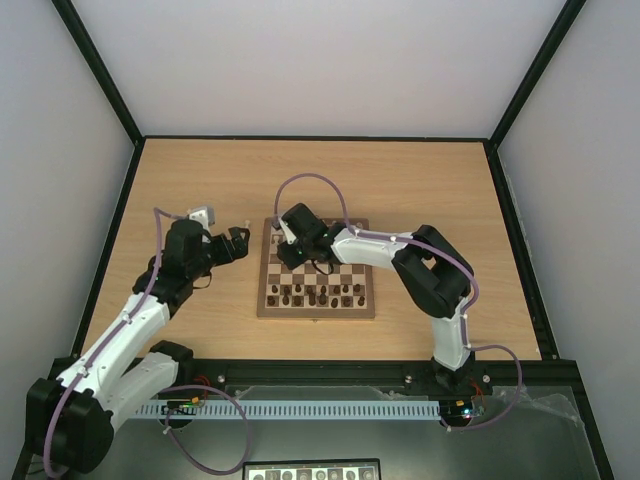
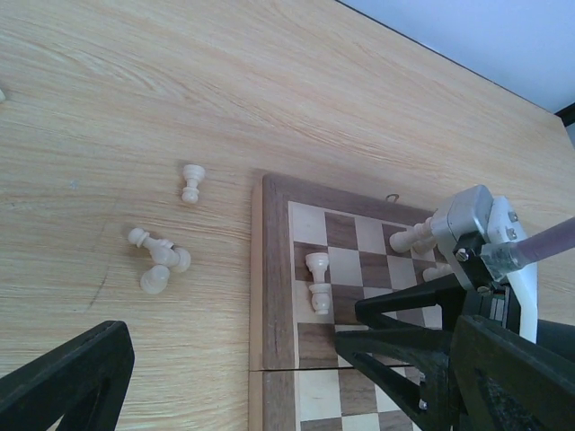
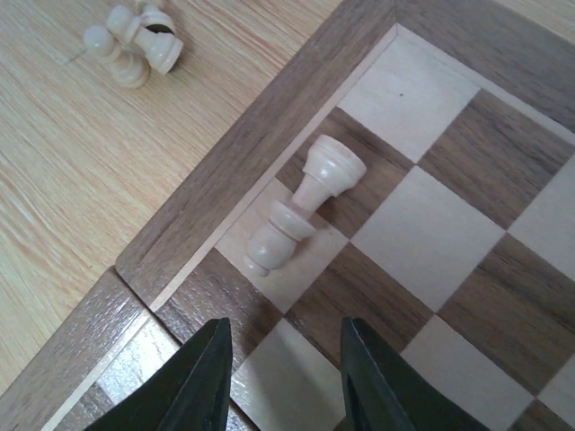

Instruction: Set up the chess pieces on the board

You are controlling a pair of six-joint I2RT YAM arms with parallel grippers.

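Note:
A white chess piece (image 3: 310,197) lies on its side near the board's left edge, spanning a dark and a light square. Past it, with nothing between its fingers, my right gripper hovers low over the chessboard (image 1: 265,300), its fingers part open. Left of the board, my left gripper stands wide open and empty above the table. Several white pieces (image 2: 162,258) lie together on the wood beside the board, and one more white piece (image 2: 191,183) is apart from them. Dark pieces (image 1: 311,298) stand in rows at the board's near side.
More white pieces (image 2: 413,235) are on the board's far part, partly hidden by the right arm (image 1: 370,249), which reaches across the board. The wooden table (image 1: 440,180) is clear behind and to the right. A raised frame (image 3: 243,126) borders the squares.

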